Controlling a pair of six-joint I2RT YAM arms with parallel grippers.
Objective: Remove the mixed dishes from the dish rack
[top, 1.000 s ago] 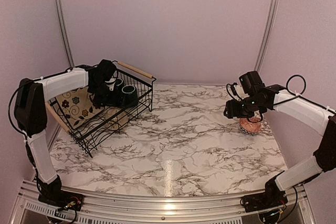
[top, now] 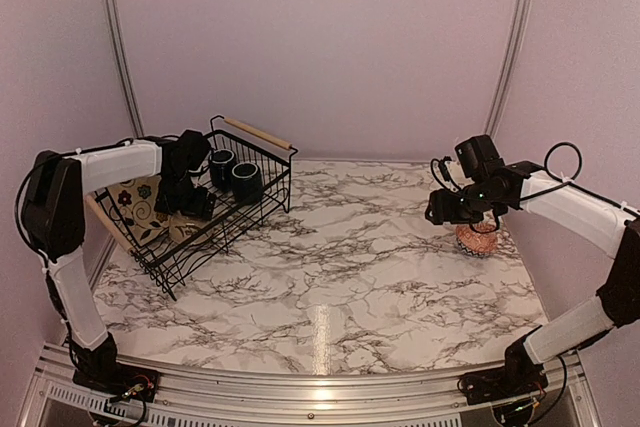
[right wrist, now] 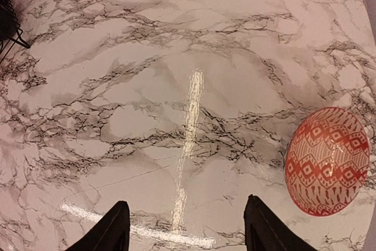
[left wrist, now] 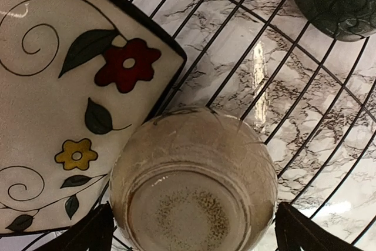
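Observation:
A black wire dish rack (top: 228, 237) stands at the left of the table. In it are a square cream floral plate (left wrist: 53, 104), a beige bowl (left wrist: 188, 136) with its base toward the left wrist camera, and two dark mugs, one at the back (top: 221, 167) and another (top: 246, 183) beside it. My left gripper (top: 200, 209) is inside the rack over the bowl, open, with the bowl between and ahead of its fingers. My right gripper hangs open and empty over the table. A red patterned bowl (right wrist: 328, 161) rests on the table to its right.
Wooden handles (top: 256, 133) top the rack's two ends. Bare marble table (top: 350, 237) fills the middle and front. Walls close off the back and sides.
My left gripper has shifted left and toward the front inside the rack, uncovering the dark mugs. The beige bowl shows farther left, by the plate. My right arm has not moved.

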